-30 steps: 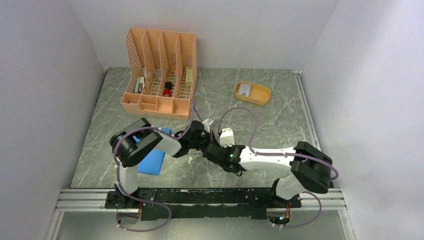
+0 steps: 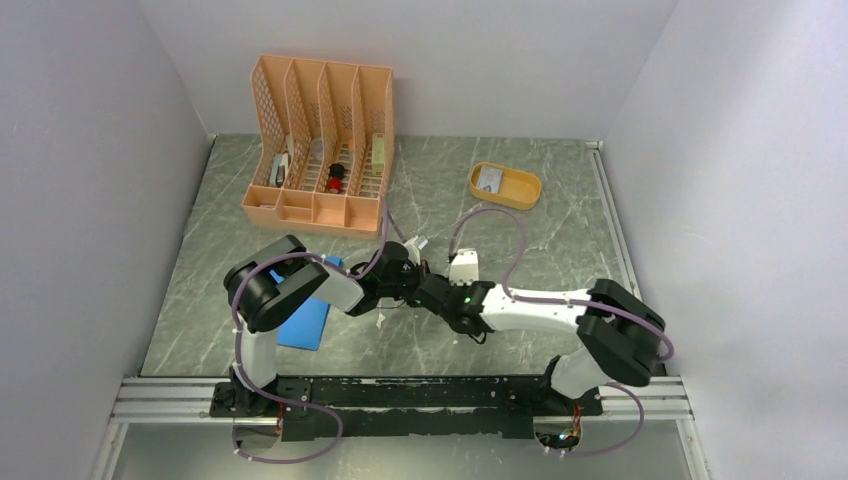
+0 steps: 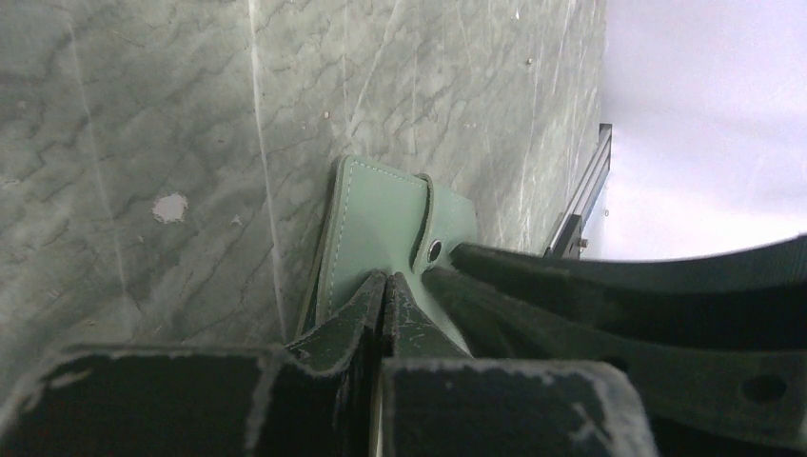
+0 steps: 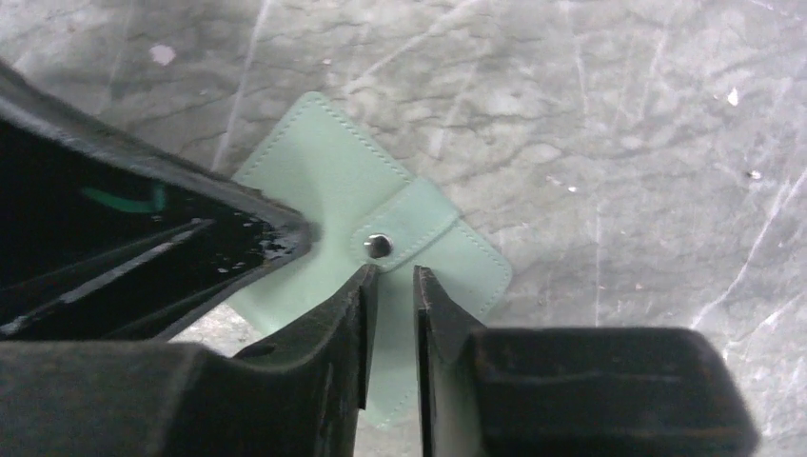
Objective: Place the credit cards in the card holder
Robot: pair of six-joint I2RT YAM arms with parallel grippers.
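The pale green card holder (image 3: 381,211) with its snap strap lies at the middle of the table, hidden under the arms in the top view. My left gripper is shut on the card holder's near side. In the right wrist view the card holder (image 4: 333,171) shows its strap and dark snap button, and a black left finger (image 4: 276,238) reaches over it from the left. Above the card holder my right gripper stands part open with a narrow gap, nothing visible between its tips. No loose credit card can be made out.
A yellow tray (image 2: 525,190) with a white card-like item (image 2: 489,180) stands at the back right. An orange divided organizer (image 2: 360,215) holding small items is at the back left. A blue sheet (image 2: 303,325) lies partly under the left arm. Front right tabletop is clear.
My right arm shifted slightly right and a little away from the left gripper. The left arm has stayed almost still.
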